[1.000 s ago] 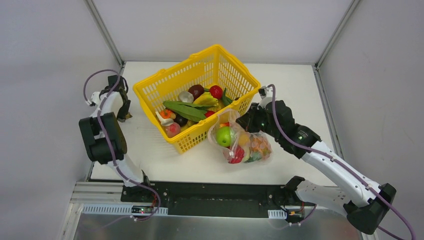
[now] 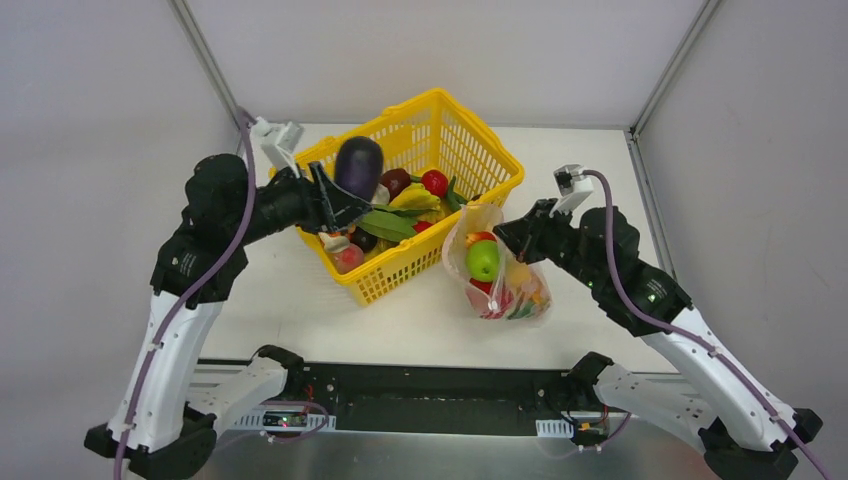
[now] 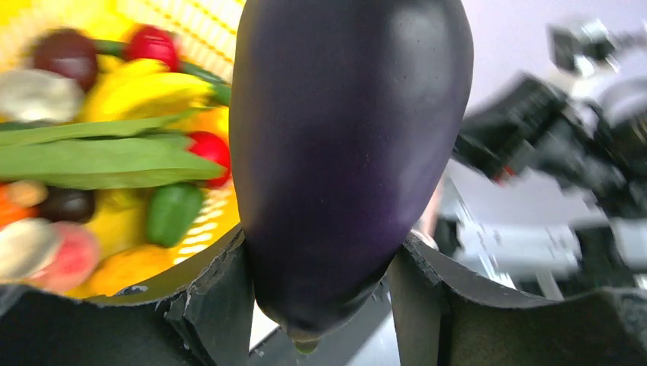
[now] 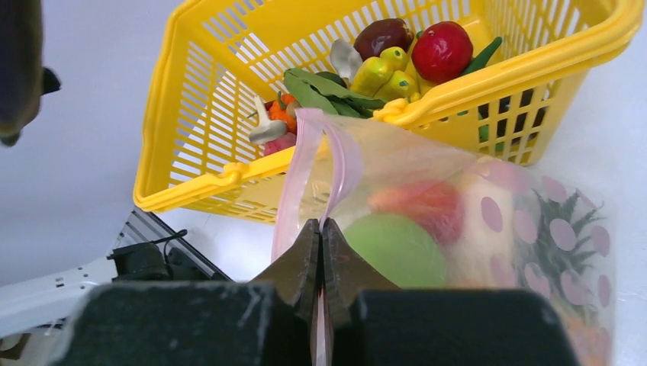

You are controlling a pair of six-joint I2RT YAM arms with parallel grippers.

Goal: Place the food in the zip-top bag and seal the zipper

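A dark purple eggplant [image 2: 358, 165] stands up in my left gripper [image 2: 343, 200], which is shut on its narrow end above the yellow basket. In the left wrist view the eggplant [image 3: 347, 145] fills the middle, between both fingers. The clear zip top bag [image 4: 458, 164] has pink dots and a pink-edged mouth, open toward the basket. My right gripper is shut on the bag's mouth edge. Inside the bag lie a green apple [image 2: 483, 261], a red-orange piece [image 4: 427, 206] and other food lower down.
The yellow basket [image 2: 495, 165] holds several vegetables, among them green pods [image 2: 385, 224], a yellow pepper [image 4: 385, 76] and a red fruit [image 4: 442, 51]. Its near wall stands right beside the bag. White table is bare in front of the basket and behind the right arm.
My left arm has swung from the far left to over the basket, with the eggplant now showing in its gripper. The right gripper and the bag's mouth have shifted slightly right.
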